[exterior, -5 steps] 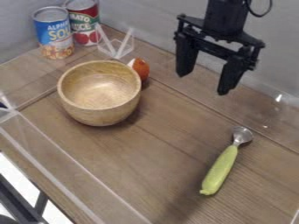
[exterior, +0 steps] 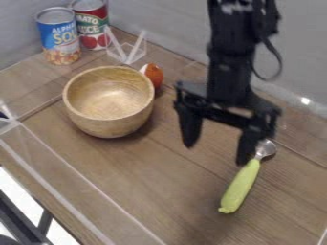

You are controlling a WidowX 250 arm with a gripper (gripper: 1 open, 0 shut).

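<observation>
My gripper (exterior: 217, 137), dark and blurred by motion, hangs open over the wooden table (exterior: 153, 187), right of a wooden bowl (exterior: 109, 110). Just below its right finger, a utensil with a metal head and a pale green handle (exterior: 240, 185) lies lengthwise on the table. Behind the bowl's right side sits an orange-red round object (exterior: 151, 75).
Two cans, an alphabet soup one (exterior: 60, 38) and a red one (exterior: 91, 21), stand at the back left near a clear plastic piece (exterior: 125, 50). Walls border the back; the table's front-left edge runs diagonally. The centre foreground is clear.
My gripper has come down and toward the front from high at the back, closer to the green-handled utensil. The objects on the table have not moved.
</observation>
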